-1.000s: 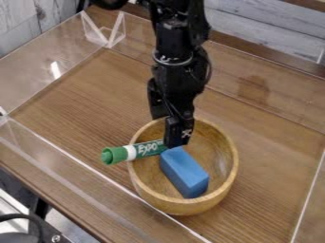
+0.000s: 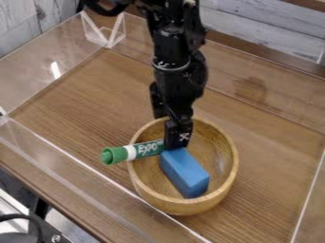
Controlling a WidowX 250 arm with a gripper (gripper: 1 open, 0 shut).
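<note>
My black gripper (image 2: 173, 125) reaches down from the top centre of the camera view to the back part of a tan bowl (image 2: 221, 177). Inside the bowl a blue block (image 2: 184, 175) lies in front of the gripper. A green tube (image 2: 127, 153) with a white label rests across the bowl's left rim, its inner end beside the gripper's tips. The fingertips are dark and overlap, so whether they touch the tube or block is unclear.
The wooden table (image 2: 260, 104) is clear to the right and at the back left. A clear plastic piece stands at the top left, and a dark cable shows at the lower left.
The gripper has shifted slightly at the back of the bowl, with small changes in its pose. The bowl, block and tube look nearly the same.
</note>
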